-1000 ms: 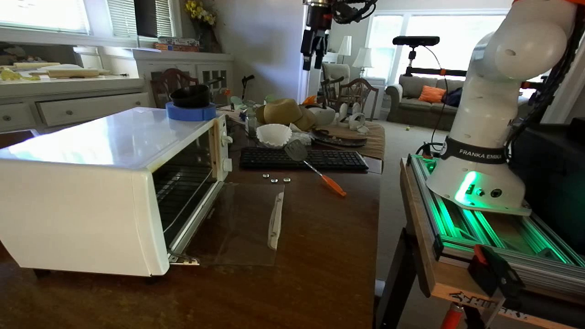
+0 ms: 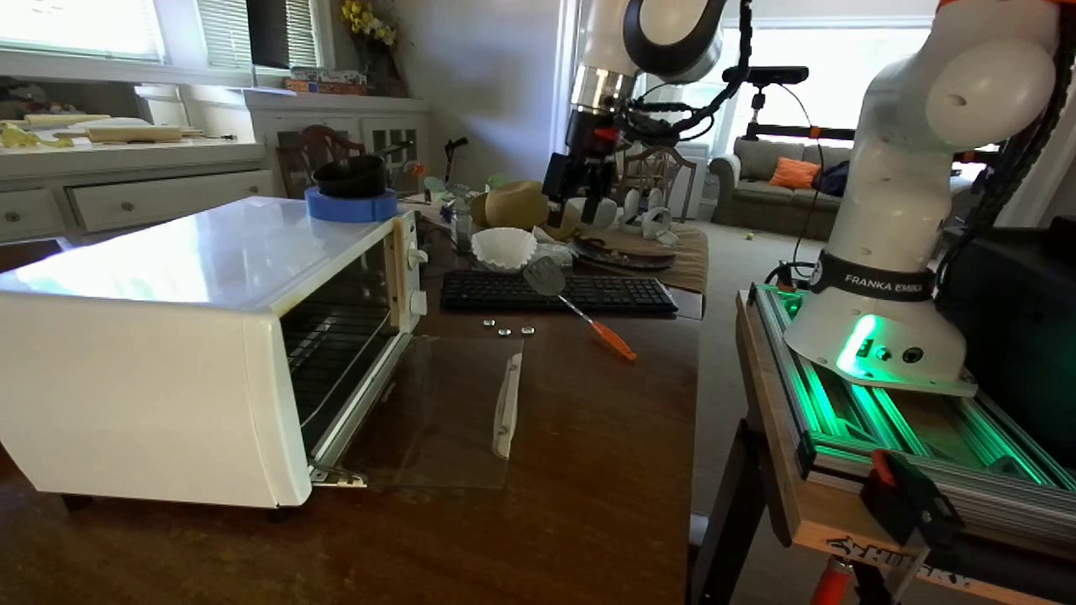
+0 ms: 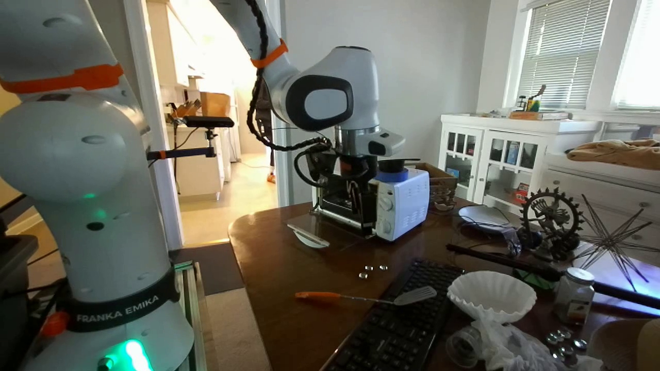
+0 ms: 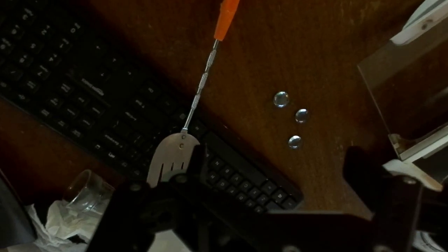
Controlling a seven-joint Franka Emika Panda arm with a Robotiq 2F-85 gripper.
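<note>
My gripper (image 2: 572,213) hangs in the air above the table, pointing down, with nothing between its fingers. In the wrist view its dark fingers (image 4: 360,176) stand wide apart. Below it in that view, a spatula (image 4: 172,155) with an orange handle lies partly across the black keyboard (image 4: 90,86). Three clear glass beads (image 4: 295,142) rest on bare wood beside the keyboard. The white toaster oven (image 2: 151,393) has its glass door (image 2: 444,423) lowered open over the table. On its top sit a blue ring (image 2: 350,206) and a black pan (image 2: 350,177).
A white fluted bowl (image 3: 492,296), a glass jar (image 3: 574,296) and crumpled plastic (image 3: 510,349) crowd the table beyond the keyboard. Several more beads (image 3: 564,343) lie near the jar. The table's front part (image 2: 605,484) is clear.
My arm has come down, bringing the gripper from high up to nearer the keyboard, spatula and beads. The oven, spatula and beads have stayed in place.
</note>
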